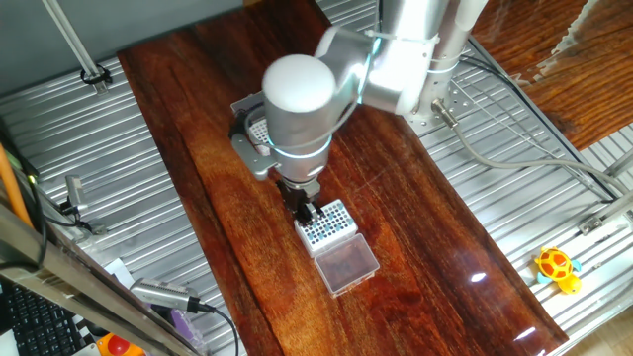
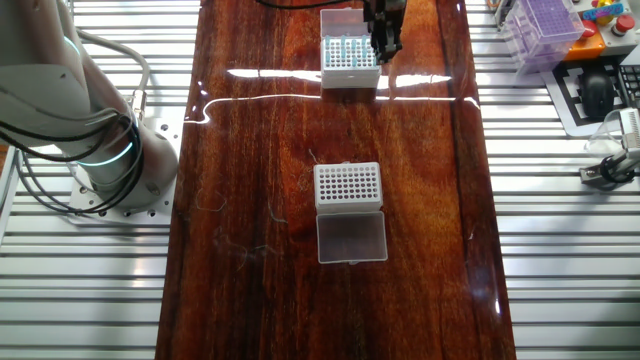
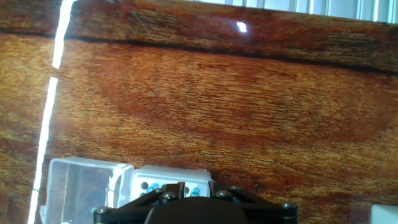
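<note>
A white tube rack (image 1: 334, 233) with blue-green and dark contents in its holes stands on the wooden table, its clear lid (image 1: 348, 265) folded open. My gripper (image 1: 311, 213) hangs over the edge of this rack, fingers pointing down. Exterior view 2 has the gripper (image 2: 385, 48) at the right side of the filled rack (image 2: 350, 77). In the wrist view, the fingertips of the gripper stand apart, with part of the rack (image 3: 163, 176) showing below and between them. I see nothing held; whether the fingertips touch the rack is unclear.
A second white rack (image 2: 348, 186) with empty-looking holes and an open clear lid (image 2: 352, 238) stands mid-table. The arm partly covers this second rack (image 1: 259, 131) in exterior view 1. Bare wood surrounds both racks. A toy turtle (image 1: 556, 265) lies off the table.
</note>
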